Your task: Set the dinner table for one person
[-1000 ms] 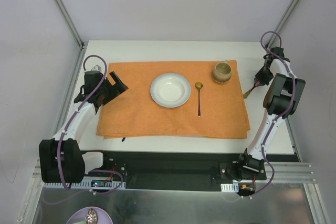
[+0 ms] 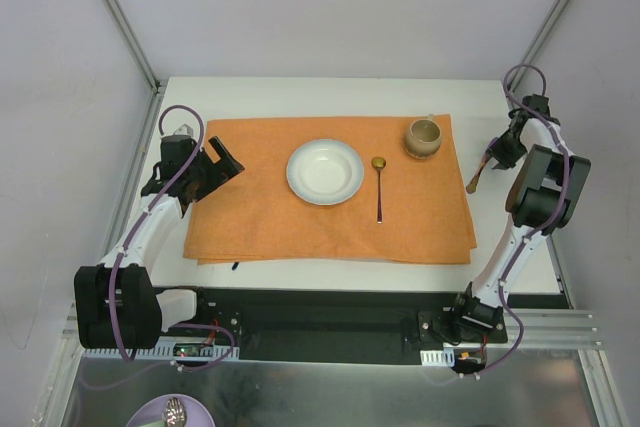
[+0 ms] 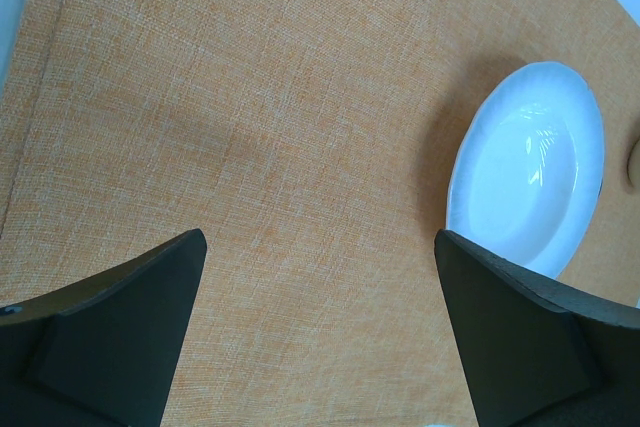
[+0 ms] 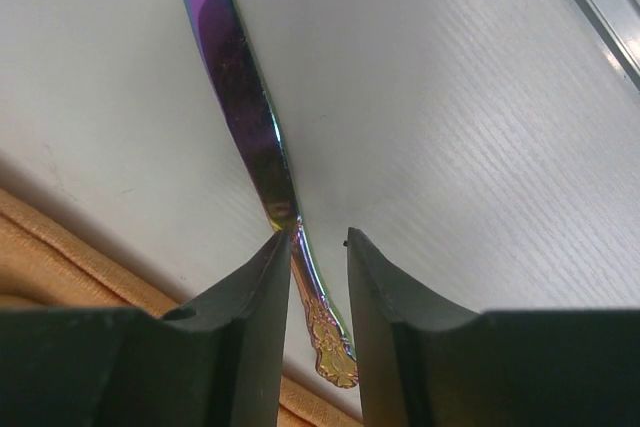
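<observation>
A white plate (image 2: 325,171) lies on the orange mat (image 2: 290,232), with a gold spoon (image 2: 379,187) to its right and a mug (image 2: 423,139) at the mat's top right corner. A knife (image 4: 240,97) with an iridescent blade and ornate handle lies on the white table just right of the mat; my right gripper is open low over it, the left finger by the handle's neck. My left gripper stands open over the mat's left part, left of the plate (image 3: 525,167), with only cloth beneath it.
A lilac bowl (image 2: 150,417) with cutlery sits below the table's front edge. The mat between left gripper and plate is clear. A metal rail (image 4: 590,7) runs close to the right gripper at the table's side.
My right gripper closed at the knife but didn't catch it, and its fingers are now open again. My right gripper and wrist have shifted slightly rightward in the top view over the last second. The left arm and the tableware on the mat are unchanged.
</observation>
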